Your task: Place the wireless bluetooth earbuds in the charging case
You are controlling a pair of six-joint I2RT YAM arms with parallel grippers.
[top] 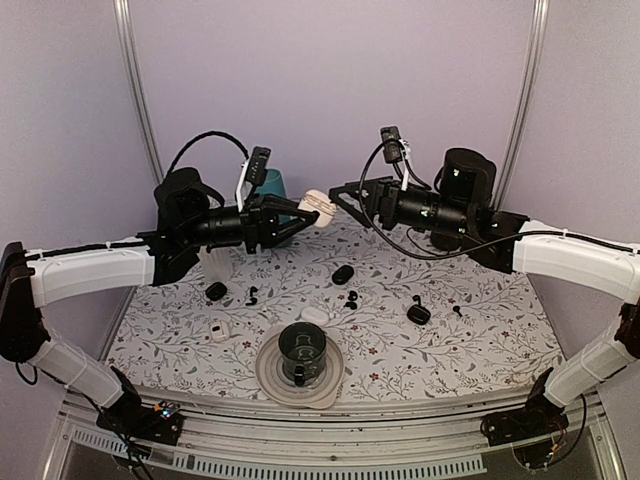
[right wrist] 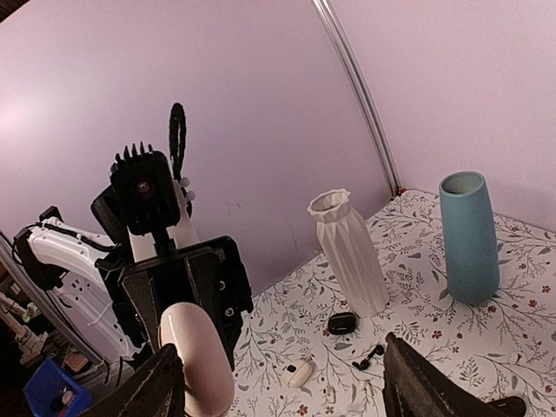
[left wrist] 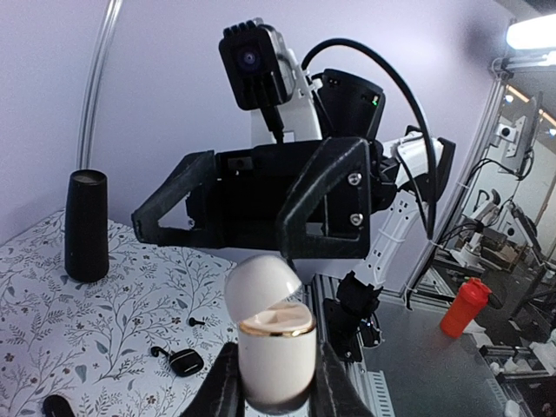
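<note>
A white charging case [top: 318, 208] is held above the table, with my left gripper [top: 310, 214] shut on it. In the left wrist view its gold-rimmed body [left wrist: 276, 356] stands upright between the fingers, and the rounded lid [left wrist: 261, 287] is tilted partly open. Pale shapes show inside; whether they are earbuds I cannot tell. My right gripper [top: 336, 199] is close to the case's right side, its fingers apart and nothing visible between them. From the right wrist view, the smooth side of the case [right wrist: 198, 363] appears near the left finger [right wrist: 161, 387].
Below, a dark mug [top: 302, 350] stands on a plate [top: 268, 377]. A white case [top: 315, 315], black cases [top: 343, 274] and black earbuds [top: 351, 300] lie scattered about. A white vase [right wrist: 352, 252] and a blue vase [right wrist: 469, 234] stand at the back left.
</note>
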